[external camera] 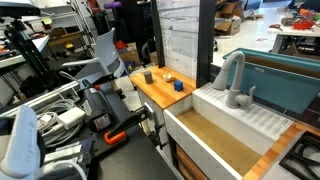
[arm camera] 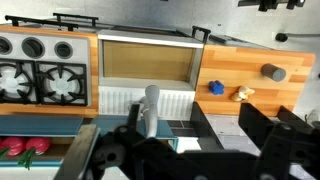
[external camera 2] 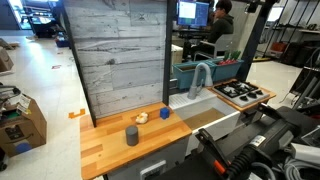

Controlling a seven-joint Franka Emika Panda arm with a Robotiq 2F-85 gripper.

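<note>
My gripper is open over the toy kitchen in the wrist view, its dark fingers wide apart with nothing held between them. On the wooden counter stands a small blue object [arm camera: 216, 88], with a grey cylinder [arm camera: 272, 72] farther right. Between these two lies a small pale yellow-and-white item [arm camera: 242, 93], too small to name. The same blue object [external camera 2: 164, 113] and grey cylinder [external camera 2: 132, 135] show on the counter in exterior view 2. An empty sink basin [arm camera: 150, 62] with a tan floor lies beside the grey faucet [arm camera: 152, 100].
A stove [arm camera: 45, 78] adjoins the sink on the side away from the counter objects. The faucet [external camera: 234, 75] rises above the basin. Behind it runs a blue-green bin [external camera: 275, 80]. A tall white plank wall [external camera 2: 125, 65] backs the counter, which has bare wood around the objects.
</note>
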